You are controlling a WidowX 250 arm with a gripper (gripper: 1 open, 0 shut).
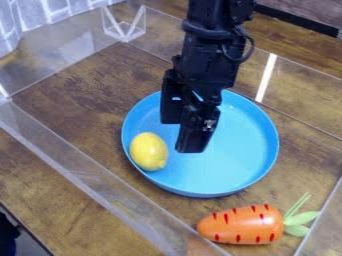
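Note:
The black gripper (185, 118) hangs over the blue plate (238, 165), its fingers open, just above and to the right of a yellow lemon-like object (148, 151) resting on the plate's left side. An orange toy carrot (241, 225) with green leaves lies on the wooden surface in front of the plate, at the lower right.
Clear plastic walls (54, 150) edge the wooden work surface (80, 80). The wood left of the plate is bare. A small clear stand (123, 25) is at the back left.

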